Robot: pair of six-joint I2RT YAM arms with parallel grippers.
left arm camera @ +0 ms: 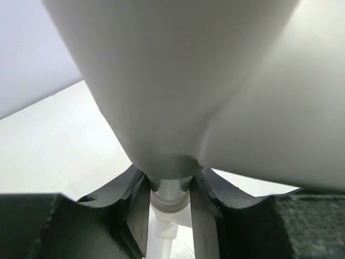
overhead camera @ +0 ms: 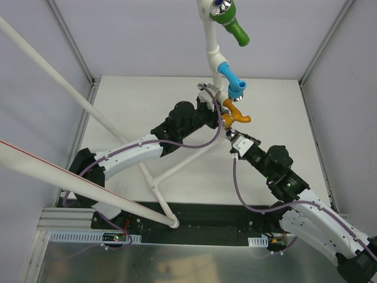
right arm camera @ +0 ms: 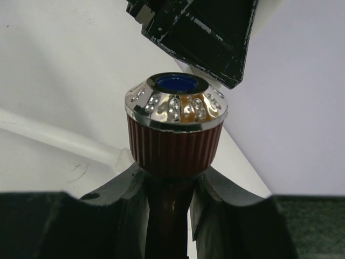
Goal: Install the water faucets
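Observation:
A brown faucet (right arm camera: pixel 175 151) with a chrome, blue-centred end points up at the camera in the right wrist view, and my right gripper is shut on its narrower body. In the top view, that right gripper (overhead camera: pixel 231 140) is just below the orange faucet (overhead camera: pixel 235 114) on the white pipe. Whether the brown faucet touches a pipe opening is hidden. My left gripper has a finger on each side of a white pipe (left arm camera: pixel 172 186); whether they press on it cannot be told. Further up the pipe are a blue faucet (overhead camera: pixel 232 81) and a green faucet (overhead camera: pixel 232 23).
Long white pipes (overhead camera: pixel 82 97) of the frame cross the left side, one low at the front (overhead camera: pixel 88 184). Both grippers work close together at the upright pipe. The white board (overhead camera: pixel 283 112) is bare on the right.

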